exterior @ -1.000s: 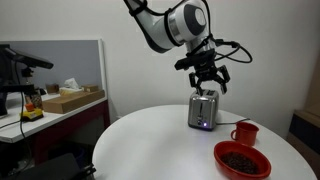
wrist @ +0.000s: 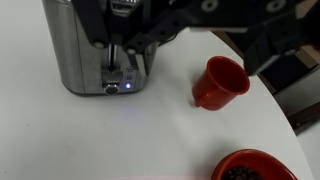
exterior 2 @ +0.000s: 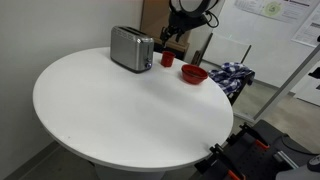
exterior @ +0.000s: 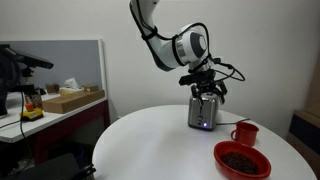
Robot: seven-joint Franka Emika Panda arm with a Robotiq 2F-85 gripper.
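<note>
My gripper is pointed down beside the top of a silver toaster, its fingers apart and nothing seen between them. In exterior view 2 the toaster stands at the table's back edge. A small blue light glows by its lever in the wrist view, where the dark fingers partly cover its top. Right of the toaster stands a red mug. A red bowl of dark contents sits nearer the front. Whether the gripper touches the toaster cannot be told.
The white round table is otherwise bare across its middle and front. A toaster cord runs behind the mug. A side table with boxes stands off to the left, and a checkered cloth lies beyond the bowl.
My gripper has come down toward the toaster's top. The toaster, mug and bowl have stayed in place.
</note>
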